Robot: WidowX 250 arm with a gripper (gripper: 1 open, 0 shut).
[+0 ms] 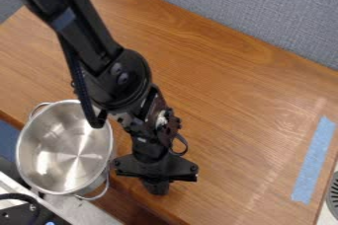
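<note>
The black robot arm reaches down from the upper left to my gripper [156,182], which is low over the front of the wooden table [224,101], just right of a steel pot [59,150]. The arm covers part of the pot's right side. The area between and under the fingers is dark, so whether anything is there cannot be seen. No red object shows in this view.
A light blue strip [311,160] lies along the right edge of the table. The back and middle right of the wood are clear. A grey wall rises at the upper right.
</note>
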